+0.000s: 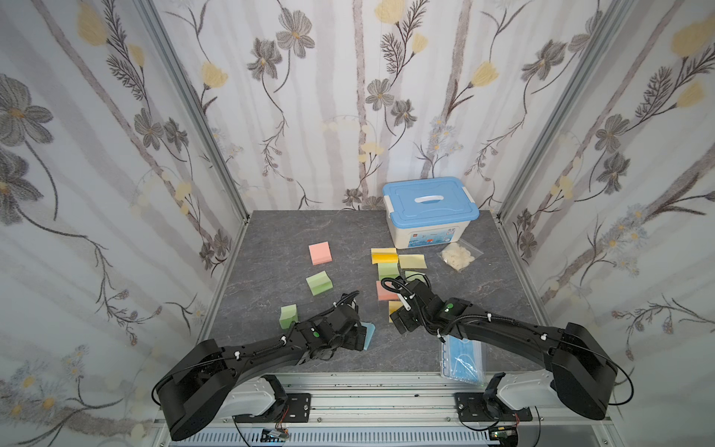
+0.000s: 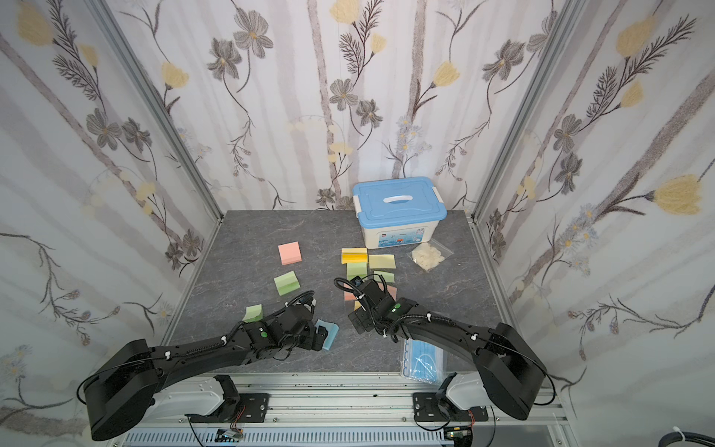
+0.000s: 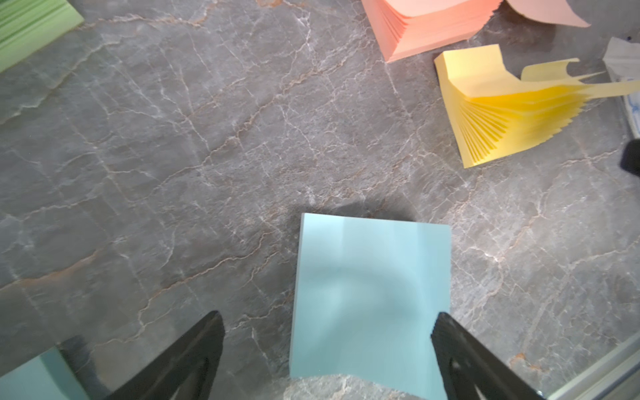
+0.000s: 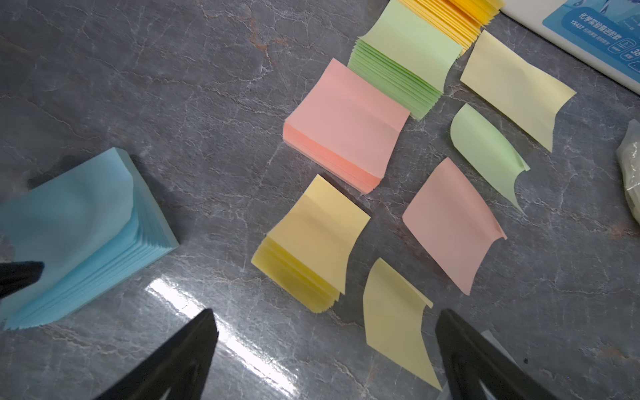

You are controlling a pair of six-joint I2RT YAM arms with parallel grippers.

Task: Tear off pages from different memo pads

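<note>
Below my left gripper, which is open and empty, lies a blue memo pad (image 3: 373, 286), its near part between the two spread fingers. My right gripper is also open, with nothing between its fingers and a loose yellow sheet on the table below. Ahead of it in the right wrist view sit a yellow pad (image 4: 320, 233), a pink pad (image 4: 346, 123), a green pad (image 4: 413, 50) and an orange-yellow pad (image 4: 460, 16) in a row. Loose single sheets lie to their right: yellow (image 4: 396, 320), pink (image 4: 453, 226), green (image 4: 490, 150) and pale yellow (image 4: 516, 86).
On the left of the table are another pink pad (image 1: 320, 253) and green pads (image 1: 319, 283). A blue-lidded box (image 1: 432, 212) and a bag of pale pieces (image 1: 459, 256) stand back right. A packet (image 1: 463, 359) lies at the front.
</note>
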